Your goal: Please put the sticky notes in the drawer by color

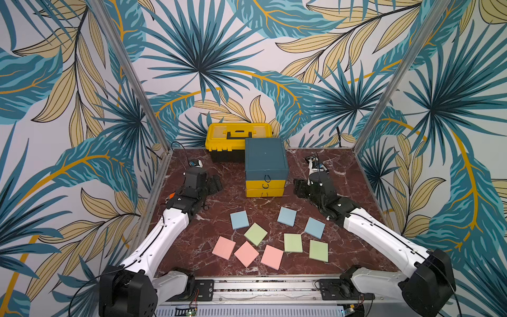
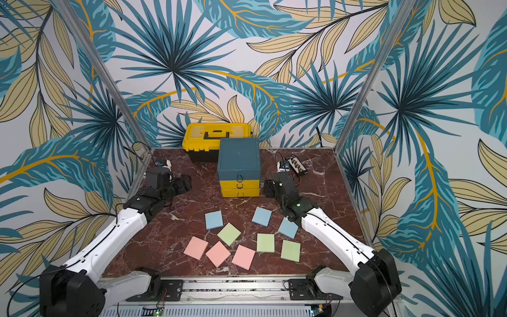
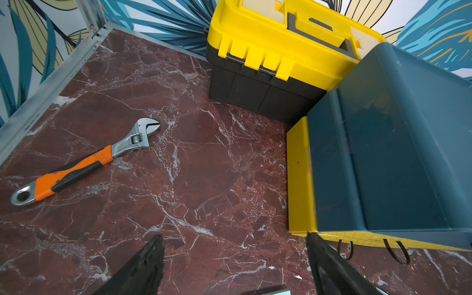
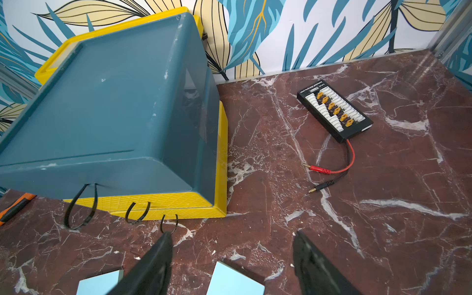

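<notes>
A drawer box with blue top (image 1: 265, 155) and yellow drawers (image 1: 264, 187), each with a loop handle, stands at the back middle. On the table in front lie several sticky notes: blue ones (image 1: 286, 216), green ones (image 1: 293, 242) and pink ones (image 1: 223, 247). My left gripper (image 1: 214, 184) hangs open left of the box, nothing between its fingers. My right gripper (image 1: 301, 187) hangs open just right of the box, also empty, with a blue note (image 4: 235, 281) below it in the right wrist view.
A yellow toolbox (image 3: 275, 64) stands behind the box. An adjustable wrench (image 3: 86, 167) lies at left, a black charging board (image 4: 334, 110) with leads at back right. Bare table surrounds both.
</notes>
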